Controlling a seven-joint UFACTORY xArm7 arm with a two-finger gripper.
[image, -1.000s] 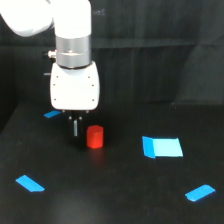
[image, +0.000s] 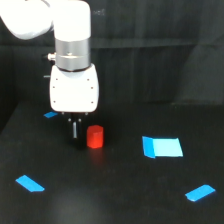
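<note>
A small red block (image: 95, 137) stands upright on the black table, close to the arm. My gripper (image: 74, 130) hangs under the white hand just left of the block, with the fingertips at about its height in the picture. The dark fingers hardly show against the black background, so the gap between them cannot be made out. Nothing red lies between them. Whether the fingers touch the block's side is unclear.
A light blue square (image: 167, 147) with a darker blue strip (image: 148, 147) lies to the right. Blue tape marks are at the front left (image: 30, 184), front right (image: 200, 192) and behind the gripper (image: 51, 114). The middle front is clear.
The hand has come down very slightly. The red block and the blue pieces are where they were.
</note>
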